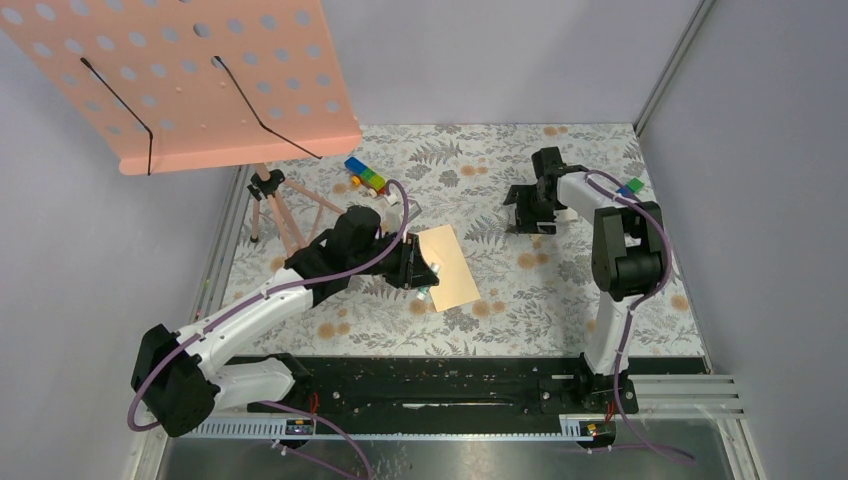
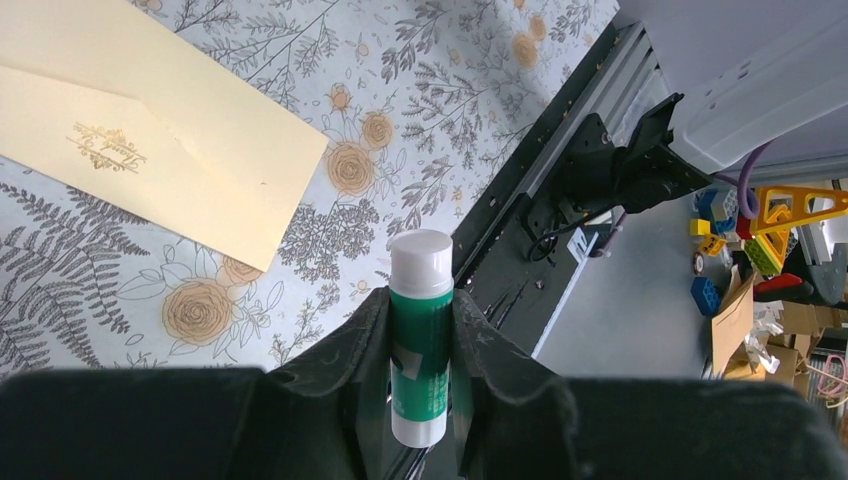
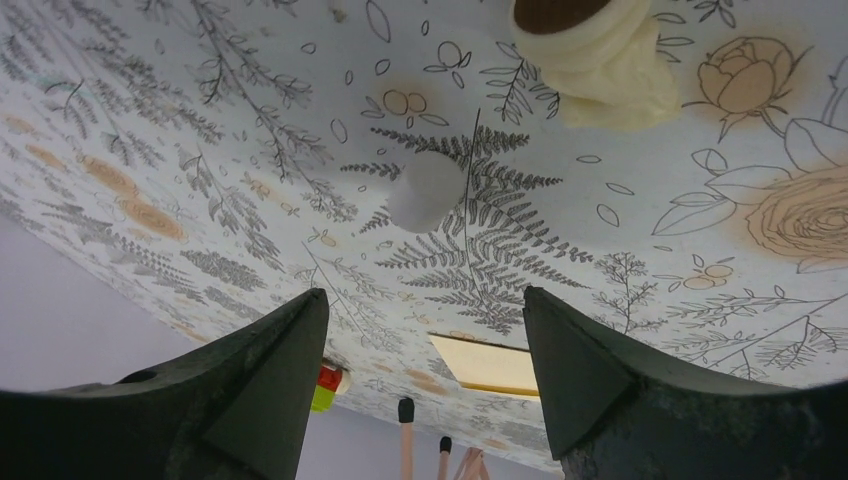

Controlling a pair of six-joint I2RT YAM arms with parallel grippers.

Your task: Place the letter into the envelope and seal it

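My left gripper is shut on a green and white glue stick (image 2: 420,310), held roughly level. In the top view that gripper (image 1: 425,285) hangs over the left edge of the cream envelope (image 1: 454,268). Gold print shows on the envelope (image 2: 230,165) in the left wrist view; no separate letter can be made out. Farther right, my right gripper (image 1: 530,210) stands open over the patterned table. Between and beyond its fingers, a small white cap-like piece (image 3: 428,192) sits on the table, with nothing gripped.
Beside the white piece is a cream object with a brown top (image 3: 600,60). Toy bricks lie at the back left (image 1: 366,175) and far right (image 1: 632,186). A pink perforated panel (image 1: 220,80) overhangs the left. The table's front right is clear.
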